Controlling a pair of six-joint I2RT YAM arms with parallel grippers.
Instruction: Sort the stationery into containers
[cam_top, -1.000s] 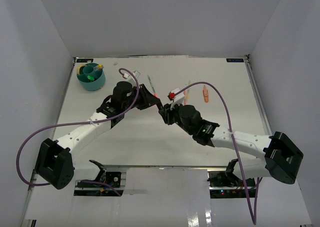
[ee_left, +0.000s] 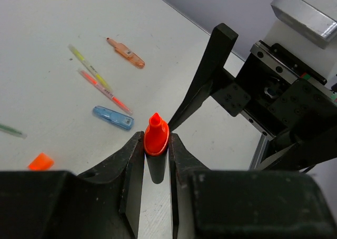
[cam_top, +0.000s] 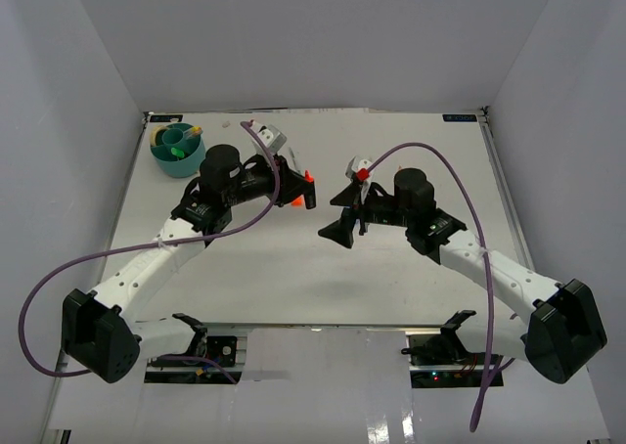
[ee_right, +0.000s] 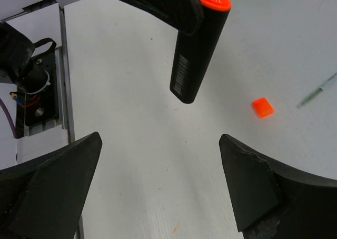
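My left gripper is shut on an upright red-and-black marker, held above the table. My right gripper stands open just right of it, empty. A teal container at back left holds smaller cups and items. In the left wrist view lie an orange item, a yellow pen, a red pen, a blue item and a green pen. A small orange block also lies on the table.
The white table is clear toward the front. Side walls border it left and right, and both arms reach over the middle.
My right gripper has come away from the marker, moving right and opening. My left gripper keeps the marker and has shifted slightly.
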